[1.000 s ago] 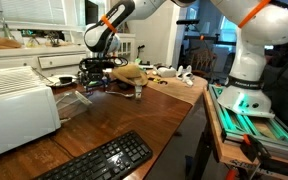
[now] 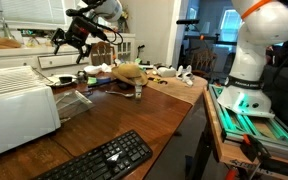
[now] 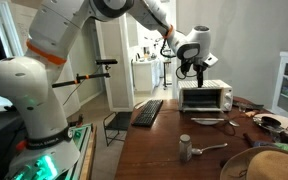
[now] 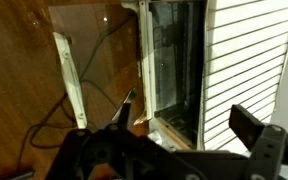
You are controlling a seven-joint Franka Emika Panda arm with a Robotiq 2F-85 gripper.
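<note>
My gripper (image 2: 70, 53) hangs in the air beyond the white toaster oven (image 2: 19, 107) in exterior view 1, above table height. In exterior view 2 the gripper (image 3: 191, 76) shows over the oven's top (image 3: 206, 84). Its fingers are apart with nothing between them. The oven's glass door (image 2: 76, 104) is lowered toward the table. From the wrist view, the slatted top (image 4: 246, 65) is on the right, with the dark opening beside it and the pale door handle (image 4: 70, 80) on the left. The gripper's fingers (image 4: 239, 112) reach in from the bottom.
A black keyboard (image 2: 99, 158) lies near the oven. A metal-topped shaker (image 3: 185, 148) stands on the table, with a spoon (image 3: 211, 148) beside it. A tan hat (image 2: 131, 75), pans and utensils crowd the far part. The table's middle is largely clear.
My gripper has risen from low over the cluttered far part of the table and shifted left, toward the oven. The oven and table items stay where they were.
</note>
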